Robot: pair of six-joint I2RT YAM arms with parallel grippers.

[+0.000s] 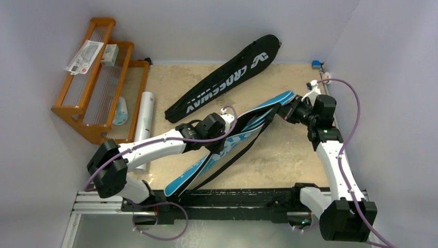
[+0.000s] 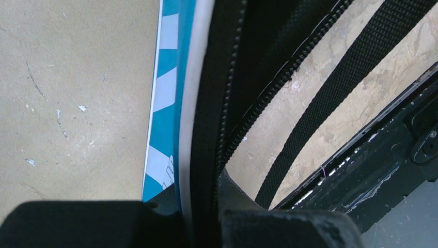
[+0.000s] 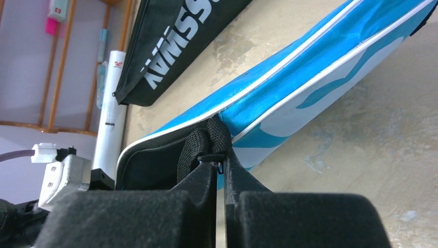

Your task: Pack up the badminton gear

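A blue-and-white racket bag [image 1: 183, 182] lies diagonally across the table, its zipped side gaping to show a black inside [image 3: 155, 163]. My left gripper [image 1: 216, 148] is shut on the bag's edge near its middle; in the left wrist view the blue side [image 2: 164, 111] and the black zipper tape [image 2: 212, 103] run down between its fingers. At the bag's far right part, my right gripper is shut. Its tips meet at a folded black strap [image 3: 219, 134] and a small black tab; whether the tab is pinched, I cannot tell. The strap [image 1: 235, 158] hangs along the bag's front side.
A black racket cover with white lettering [image 1: 222, 77] lies behind the bag. On the left stand a wooden shelf [image 1: 103, 82] and a white tube [image 1: 145, 116]. The table's right front area is bare, with a black rail [image 1: 232, 195] along the front edge.
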